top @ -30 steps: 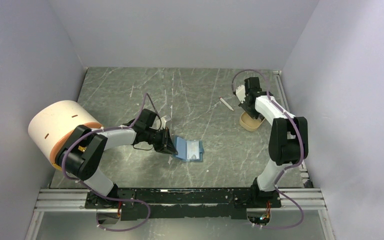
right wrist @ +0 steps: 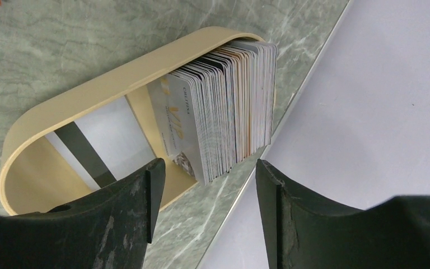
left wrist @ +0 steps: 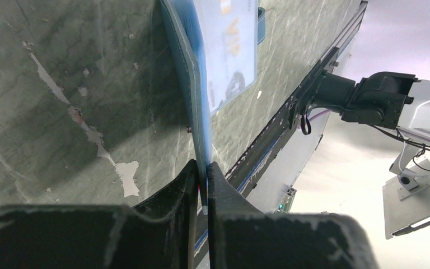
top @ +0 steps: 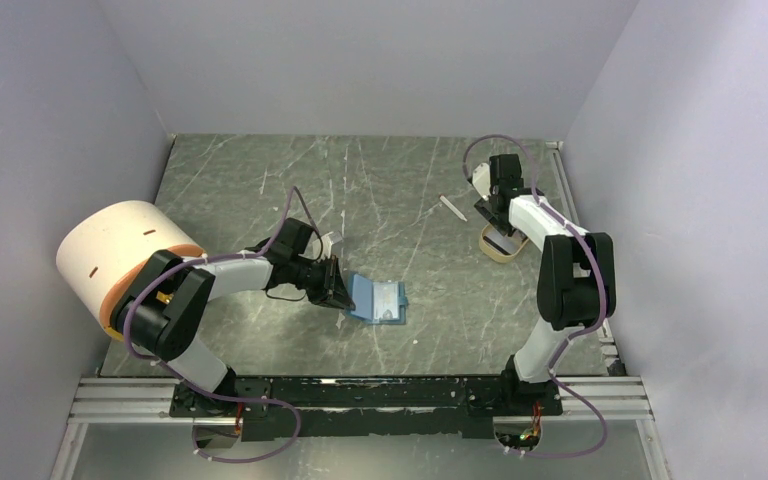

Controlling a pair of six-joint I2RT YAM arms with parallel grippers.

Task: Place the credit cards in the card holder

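The blue card holder [top: 405, 302] lies opened at the table's front middle, a whitish card [left wrist: 224, 53] in its right-hand part. My left gripper is shut on the edge of the holder's raised cover [left wrist: 187, 73]. At the right, a beige oval box [right wrist: 84, 84] holds a row of upright cards [right wrist: 224, 112] at one end. A white card with a dark stripe [right wrist: 115, 137] lies flat on the box's floor. Over the box, my right gripper stands open, nothing between its fingers; in the top view the arm hides part of the box.
A thin white stick-like object [top: 452, 208] lies left of the box. A big beige cylinder [top: 125, 255] stands at the left edge beside my left arm. Close to the box's right rises the wall [right wrist: 369, 112]. The table between holder and box is clear.
The box floor, bare beige earlier in the top view, now has a flat card on it. My right arm has shifted only slightly; the left arm and holder look unchanged.
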